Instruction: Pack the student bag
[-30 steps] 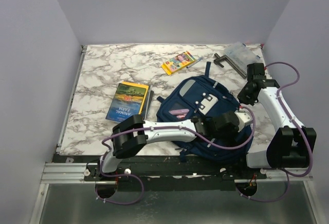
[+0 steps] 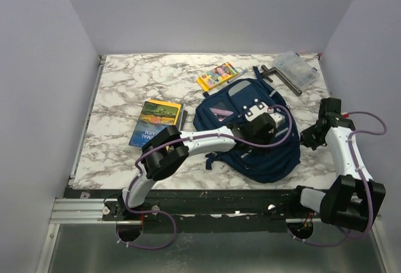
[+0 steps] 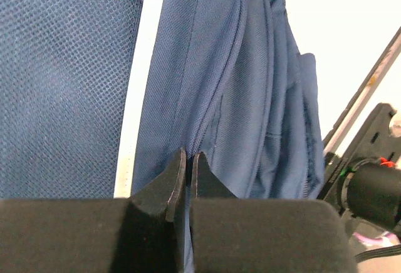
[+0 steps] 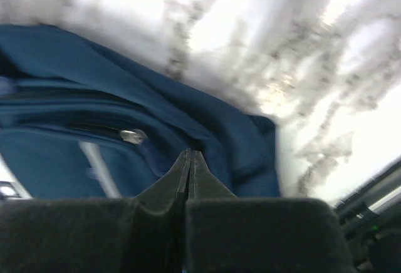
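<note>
The navy backpack [image 2: 225,101] lies in the middle-right of the table. My left gripper is on it, shut, with a fold or edge of navy fabric running into its fingertips. In the top view that arm reaches across the bag from the lower left. My right gripper is shut over the bag's right edge, near bare marble; nothing clearly shows between its fingers. An Animal Farm book [image 2: 150,129] lies on darker books at the left, and a colourful box [image 2: 215,76] lies behind the bag.
A clear plastic case [image 2: 297,69] and a dark bar [image 2: 283,80] sit at the back right; a thin pen-like item is by the box. The table's far left edge and back left are clear.
The left arm has moved left and up, and the backpack has shifted with it. The right gripper has moved down along the bag's right side.
</note>
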